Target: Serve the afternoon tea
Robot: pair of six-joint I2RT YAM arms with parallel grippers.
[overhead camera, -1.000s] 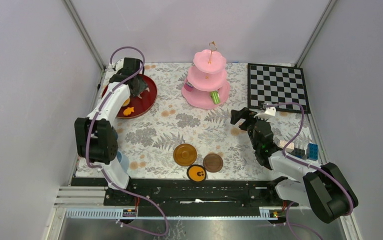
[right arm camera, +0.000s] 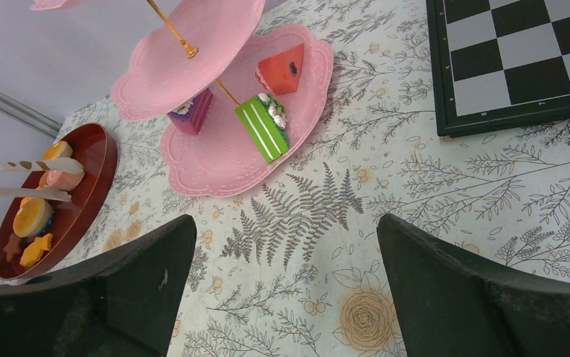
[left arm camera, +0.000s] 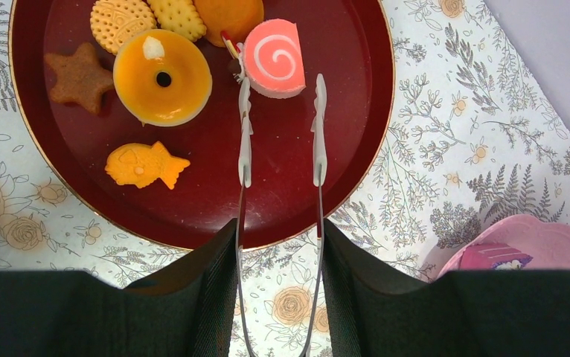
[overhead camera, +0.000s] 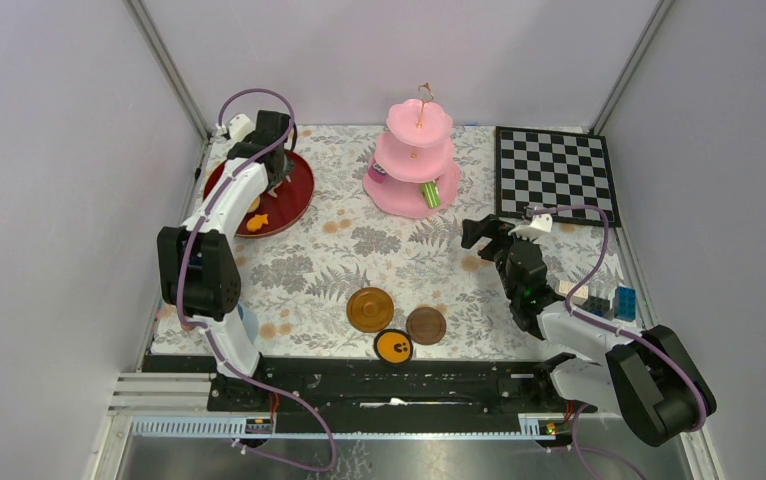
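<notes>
My left gripper holds tongs over the dark red round tray (left arm camera: 267, 201), their white tips apart around the near part of a pink swirl cake (left arm camera: 276, 59). Also on the tray are a yellow donut (left arm camera: 181, 78), a fish-shaped cookie (left arm camera: 144, 165), a brown star cookie (left arm camera: 81, 78) and other biscuits. A pink three-tier stand (overhead camera: 404, 198) is at the back middle. Its bottom tier holds a green striped cake (right arm camera: 264, 126), a red wedge cake (right arm camera: 280, 71) and a purple cake (right arm camera: 191, 115). Well in front of the stand, my right gripper (overhead camera: 469, 238) stands open and empty.
At the back right lies a checkered board (overhead camera: 559, 170). Round coasters, among them a gold one (overhead camera: 370, 310) and a brown one (overhead camera: 426, 325), lie near the front edge. Small boxes (overhead camera: 624, 302) sit beside the right arm. The cloth between tray and coasters is clear.
The right arm and the stand have stayed put.
</notes>
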